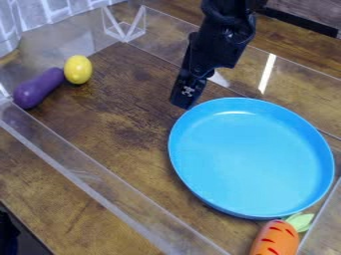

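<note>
My black gripper reaches down from the top centre over bare wood, its fingertips just above and left of the blue plate's far edge, standing open with nothing seen between them. The blue plate fills the right middle. A yellow lemon-like item and a purple eggplant lie at the upper left. An orange carrot with a pale green top is at the bottom right, partly cut off by the frame edge.
Clear plastic walls border the wooden work area. The wooden floor left of the plate is clear.
</note>
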